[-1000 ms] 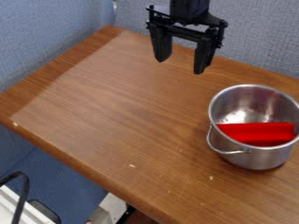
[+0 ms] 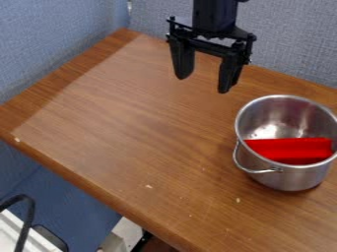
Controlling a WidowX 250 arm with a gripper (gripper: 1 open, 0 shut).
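My black gripper (image 2: 206, 69) hangs open over the back middle of the wooden table, with nothing between its two fingers. To its lower right a metal pot (image 2: 279, 120) with a wire handle stands on the table. A red block-like object (image 2: 290, 149) lies inside the pot.
The left and middle of the wooden table (image 2: 112, 128) are bare. Grey-blue padded walls (image 2: 53, 49) border the table at the left and back. At the lower left, below the table, are a white object (image 2: 11, 236) and a black cable.
My gripper has shifted slightly, a little downward in the view. The pot and red object have not moved.
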